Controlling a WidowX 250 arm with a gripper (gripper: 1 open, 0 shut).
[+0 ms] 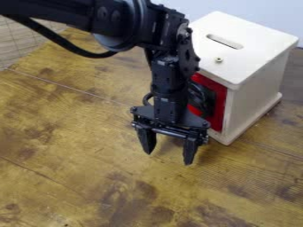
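My black gripper [168,146] hangs low over the wooden floor, fingers pointing down and spread apart, with nothing visible between them. Behind it, to the right, stands a white box [249,89] with a slot and a small knob on its top. Its front shows a red panel or interior [215,111], partly hidden by my wrist and arm.
Bare wooden floor [71,168] fills the left and front of the view, clear of objects. A tiled, mat-like surface lies at the far upper left, and a pale wall stands behind the box.
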